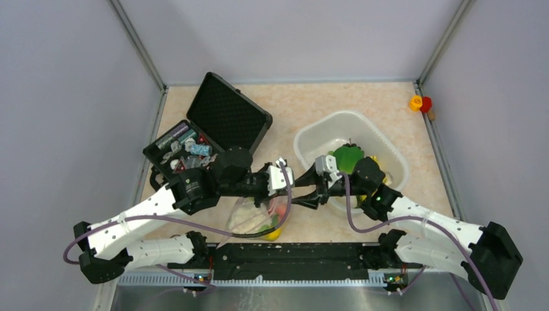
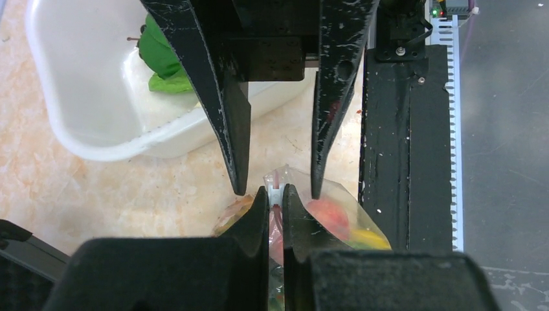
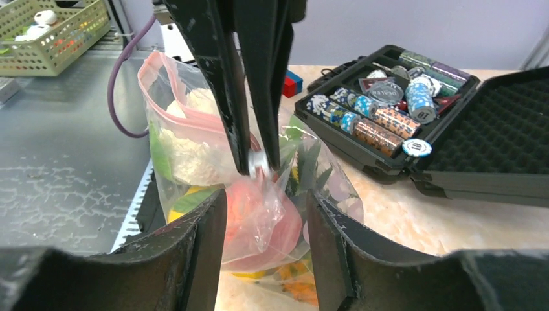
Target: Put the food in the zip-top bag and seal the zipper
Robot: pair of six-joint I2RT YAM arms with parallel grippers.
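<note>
The clear zip top bag (image 3: 188, 152), with a pink zipper band along its mouth, is filled with food and sits on the table. A pale cauliflower-like piece (image 3: 184, 155), a pink-red round item (image 3: 272, 233) and some yellow and green pieces show through the plastic. At the bag's top edge my left gripper is shut, with a small white zipper slider (image 3: 257, 162) between its fingertips. My right gripper stands open, its fingers spread either side of the left fingertips and the bag's edge, nothing clamped. From above, the left arm covers part of the bag.
A white bin (image 1: 311, 133) holding a green pepper (image 1: 348, 155) and other food stands behind the right arm. An open black case (image 1: 230, 120) of small items lies at the back left. Bare table shows between them.
</note>
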